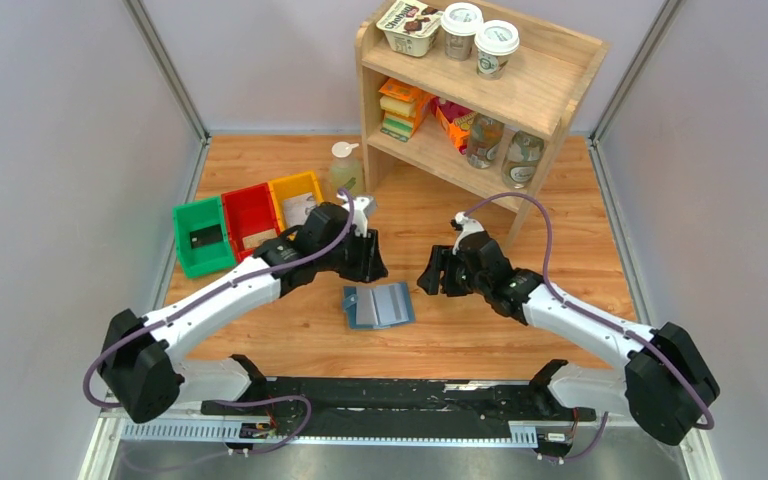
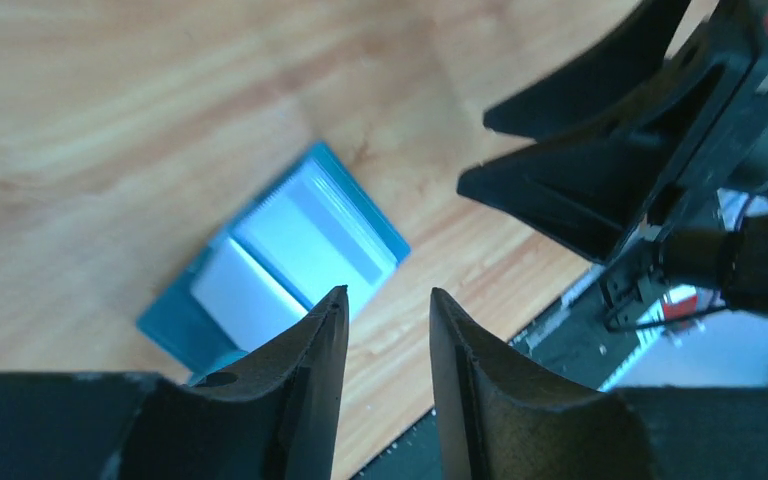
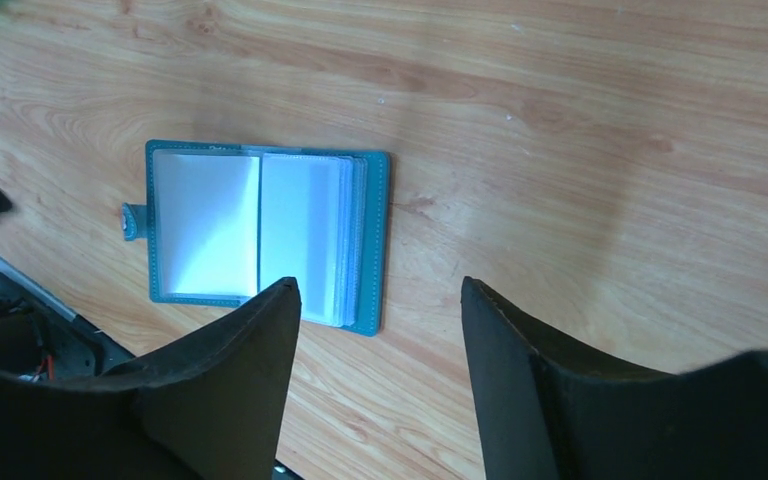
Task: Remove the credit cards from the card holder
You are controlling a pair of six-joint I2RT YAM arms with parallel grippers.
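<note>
A blue card holder (image 1: 378, 305) lies open on the wooden table, clear sleeves facing up; whether cards sit inside I cannot tell. Above and behind it is my left gripper (image 1: 367, 270), fingers part open with nothing between them; its wrist view shows the holder (image 2: 315, 230) just beyond the fingertips. My right gripper (image 1: 434, 282) hangs to the right of the holder, part open and empty; in the right wrist view the holder (image 3: 210, 225) lies left of and beyond the fingers, its tab on the left side.
Green (image 1: 200, 215), red (image 1: 245, 205) and yellow (image 1: 290, 185) bins stand back left, beside a pump bottle (image 1: 347, 170). A wooden shelf (image 1: 440, 170) with cups, packets and glass bottles is at the back. The table's front and right are fairly clear.
</note>
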